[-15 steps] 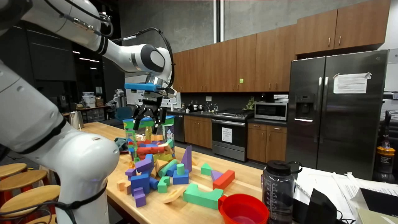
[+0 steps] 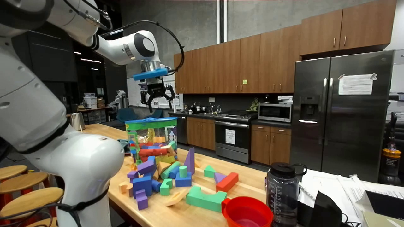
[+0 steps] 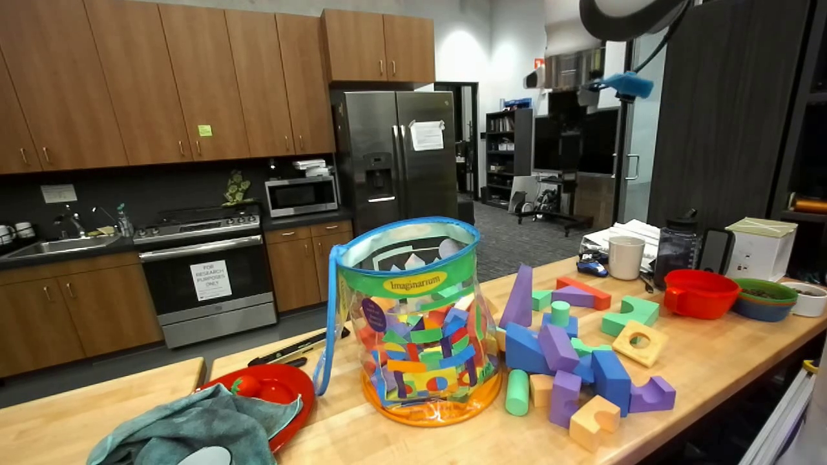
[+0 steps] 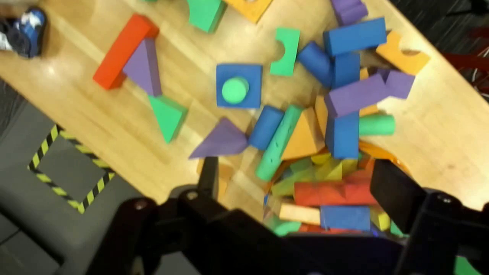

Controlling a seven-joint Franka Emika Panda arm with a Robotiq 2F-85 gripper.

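Well above the tabletop hangs my gripper (image 2: 160, 106), open, its two dark fingers (image 4: 209, 176) set wide apart with nothing between them. Below it in the wrist view lies part of a clear block bag, full of mixed blocks. That bag (image 3: 411, 284) has a blue rim and a green band, and its top is open. Beside it spreads a loose pile of blocks: a purple wedge (image 2: 190, 160), a blue block (image 2: 142, 185), a green cylinder (image 3: 517, 391) and several more. A small green cylinder (image 4: 235, 90) stands on a blue square block (image 4: 252, 100).
A red cup (image 2: 248, 212) and a dark water bottle (image 2: 282, 193) stand toward the table's papers. On the bag's other side are a red plate (image 3: 298, 387) and a teal cloth (image 3: 194, 426). Bare wood shows near the red block (image 4: 120, 50).
My gripper has risen, from in front of the bag to above its rim in exterior view 1. The wrist has turned a little. The blocks and bag have not moved.
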